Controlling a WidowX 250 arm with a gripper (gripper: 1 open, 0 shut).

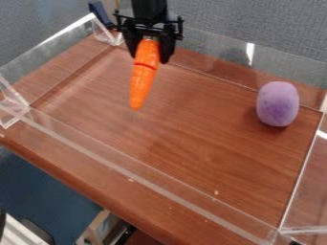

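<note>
My black gripper [148,34] is at the top centre of the camera view, over the back part of a wooden surface. It is shut on an orange carrot [143,73], which hangs point-down beneath it, tilted slightly. A purple oval object [277,103], like an eggplant, rests on the wood at the right.
Clear plastic walls [153,181] border the wooden surface [166,144] on all sides. The middle and front of that area are empty. Grey padded walls stand behind, and a dark blue floor shows at the lower left outside the tray.
</note>
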